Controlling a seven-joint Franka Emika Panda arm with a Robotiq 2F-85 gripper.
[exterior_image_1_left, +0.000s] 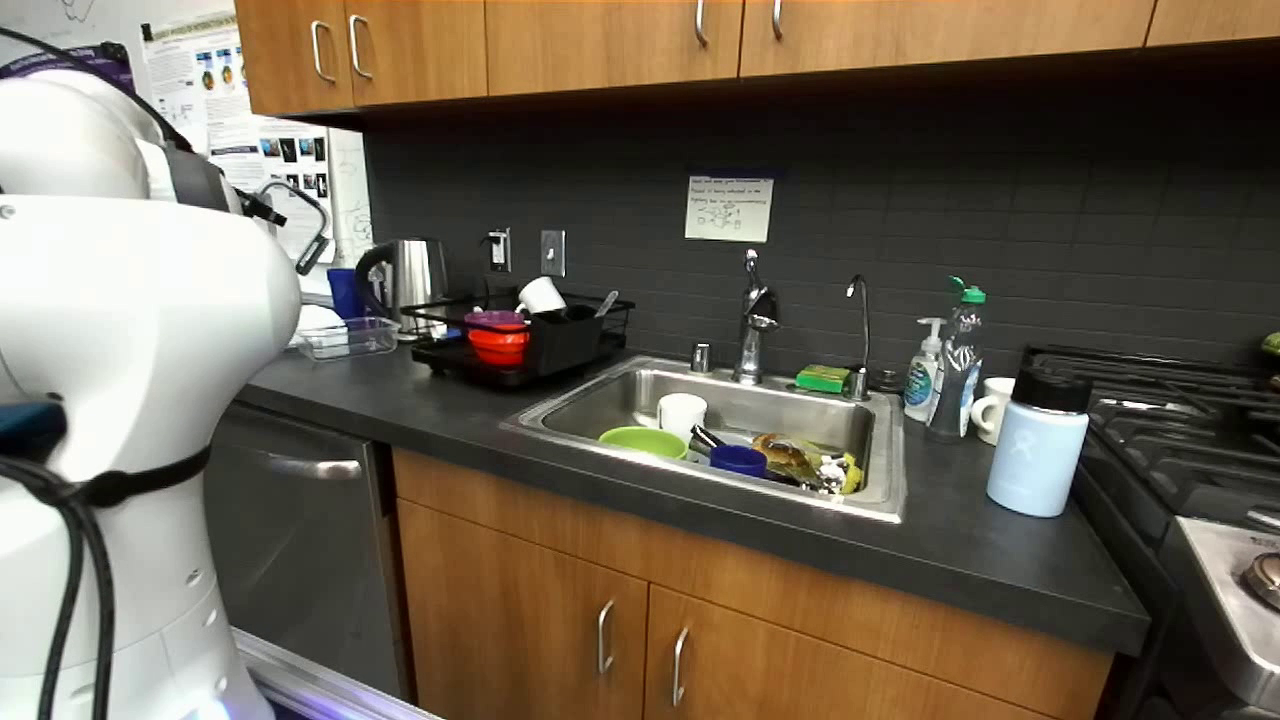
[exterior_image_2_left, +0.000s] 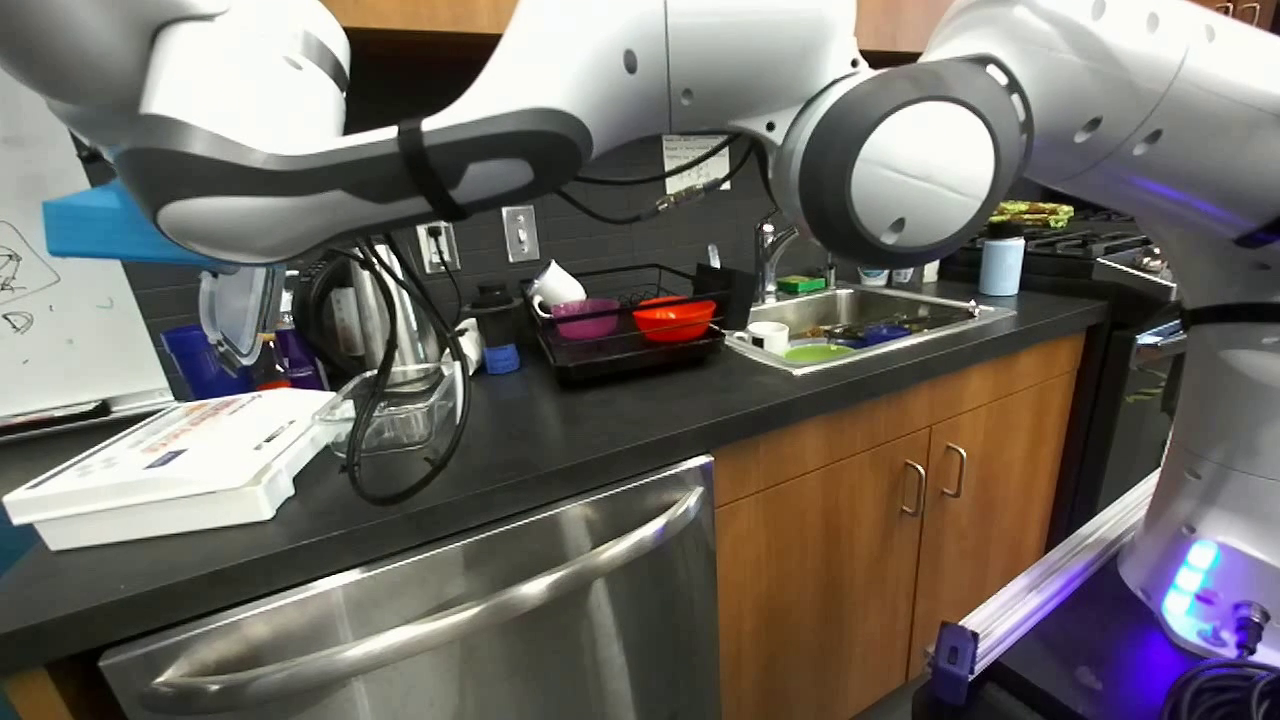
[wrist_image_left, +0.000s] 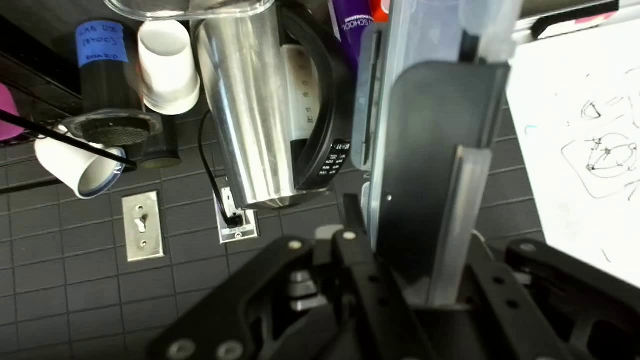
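A clear lid with a grey rim hangs above the left part of the counter, showing as a tilted loop (exterior_image_1_left: 316, 248) in exterior view 1 and nearly upright in exterior view 2 (exterior_image_2_left: 236, 310). My gripper (exterior_image_1_left: 260, 206) is shut on the lid's edge. From the wrist, the gripper has the lid's grey edge (wrist_image_left: 369, 102) running up beside the broad dark finger (wrist_image_left: 435, 138). Below and apart from the lid, a clear rectangular container (exterior_image_2_left: 402, 414) sits uncovered on the counter. The arm hides the fingers in exterior view 2.
A steel kettle (wrist_image_left: 246, 114) stands close behind the container, by the tiled wall. A white box (exterior_image_2_left: 180, 450) lies left of the container. The black dish rack (exterior_image_2_left: 624, 348) holds bowls and a mug. Counter in front of the rack is clear.
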